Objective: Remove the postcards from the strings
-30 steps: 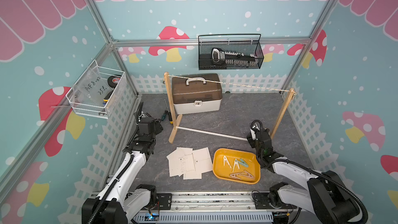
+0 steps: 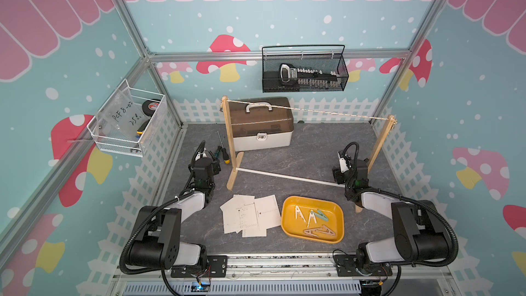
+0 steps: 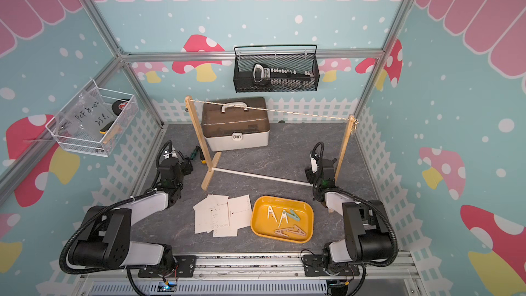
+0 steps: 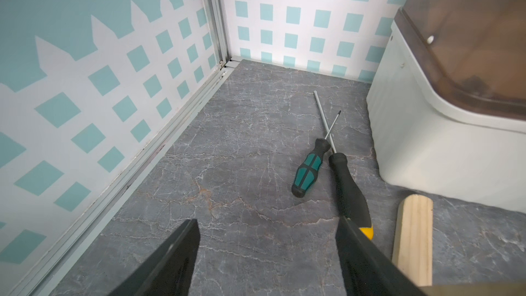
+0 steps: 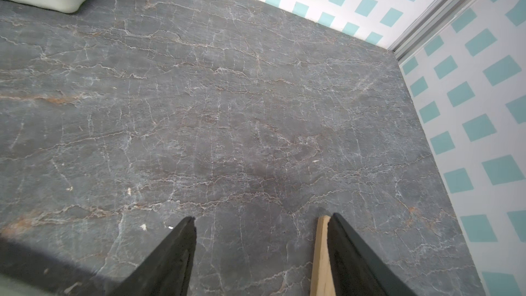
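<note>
The string (image 2: 312, 110) runs bare between the two wooden posts of the stand (image 2: 228, 134), with no card or peg on it. White postcards (image 2: 267, 211) lie overlapped in a pile on the table's front left. Beside them, the yellow tray (image 2: 285, 227) holds several clothespins, among them a white one (image 2: 311, 218) and a green one (image 2: 321, 215). My left gripper is open left of the stand, nothing between its fingers. My right gripper stands open by the right post, also empty, with a bit of wood showing behind one finger (image 5: 342, 241).
A brown and white toolbox (image 2: 262, 126) stands behind the stand. Two screwdrivers (image 4: 350, 191) lie on the table left of it. The stand's white crossbar (image 2: 290, 176) runs low between the posts. Bare table lies behind it on the right.
The stand has shifted slightly to the right. My left arm has moved right and folded back; my right arm has moved right and a little forward. Postcards and tray stay put.
</note>
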